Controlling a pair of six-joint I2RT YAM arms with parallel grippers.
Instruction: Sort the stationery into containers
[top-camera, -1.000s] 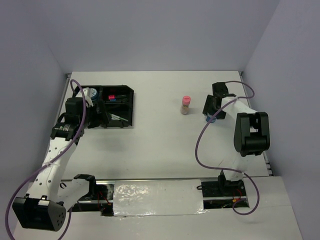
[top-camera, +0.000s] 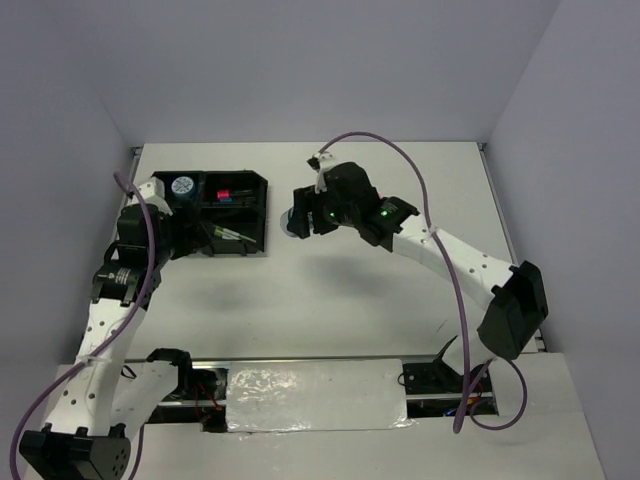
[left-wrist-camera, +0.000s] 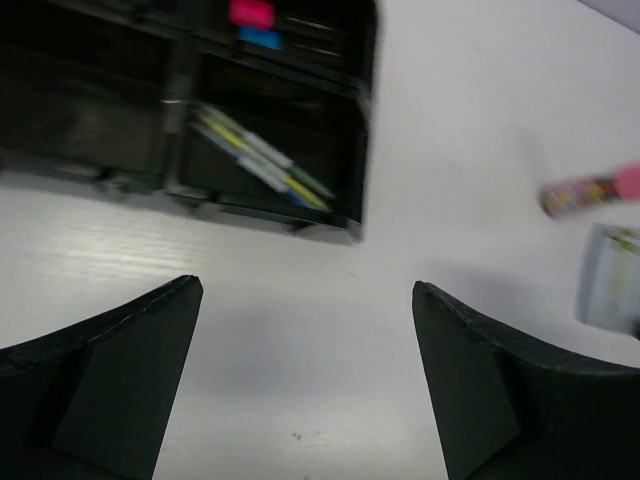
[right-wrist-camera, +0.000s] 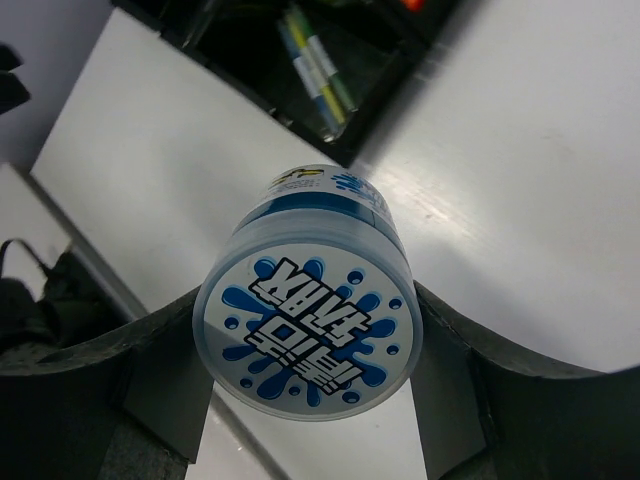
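My right gripper is shut on a white-lidded round container with blue splash lettering; from above, this gripper is over the middle of the table. My left gripper is open and empty, above the table by the black compartment organizer. The organizer holds a round blue-and-white container, a red item, a blue item and several pens. A pink-capped cylinder stands on the table in the left wrist view, blurred; from above the right arm hides it.
The white table is clear at the front and right. A translucent object shows at the left wrist view's right edge, blurred. Grey walls bound both sides and the back.
My right gripper has swept left from the table's right side toward the organizer, carrying the container and now covering the pink-capped cylinder from above. The left arm has shifted slightly.
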